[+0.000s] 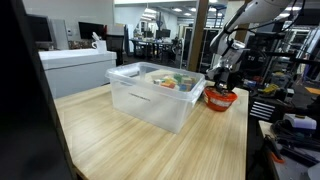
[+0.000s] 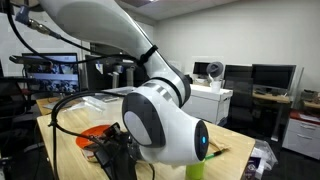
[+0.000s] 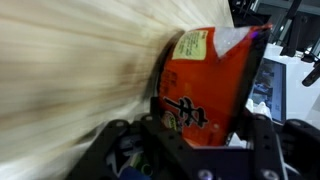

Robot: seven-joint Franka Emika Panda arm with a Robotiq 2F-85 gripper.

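Note:
An orange-red bowl point(image 1: 219, 98) is held up over the far right part of the wooden table, and my gripper point(image 1: 215, 82) has it by its rim. From the other side, the bowl point(image 2: 98, 131) shows partly behind the dark arm. In the wrist view a red-orange surface with dark markings point(image 3: 195, 95) lies close to the camera, blurred, above the wood. The fingertips are hard to make out there, but the bowl's rim sits between them.
A large clear plastic bin point(image 1: 155, 98) with colourful items stands left of the bowl. A green cylinder point(image 2: 195, 171) is on the table near the arm. The wooden table point(image 1: 120, 150) is bare in front of the bin.

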